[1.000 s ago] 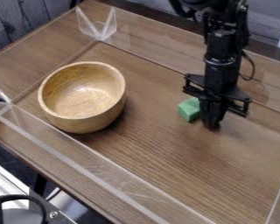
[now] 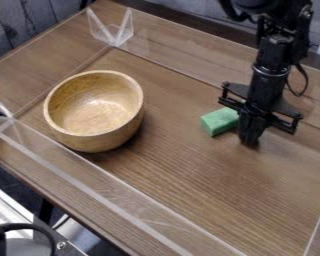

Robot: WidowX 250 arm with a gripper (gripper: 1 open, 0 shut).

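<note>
The black gripper (image 2: 252,134) is lowered to the wooden table on the right side of the camera view, its fingertips close together. A small green block (image 2: 218,122) lies on the table just left of the fingertips, its right part partly hidden behind them. Whether the fingertips touch it is unclear.
A large tan bowl (image 2: 93,135) stands on the left of the table (image 2: 176,200). A clear plastic piece (image 2: 109,30) is at the back left. The middle and front of the table are clear. Dark cables lie at the lower left edge.
The gripper has shifted slightly right. More of the green block now shows to the left of it, and the block looks turned a little.
</note>
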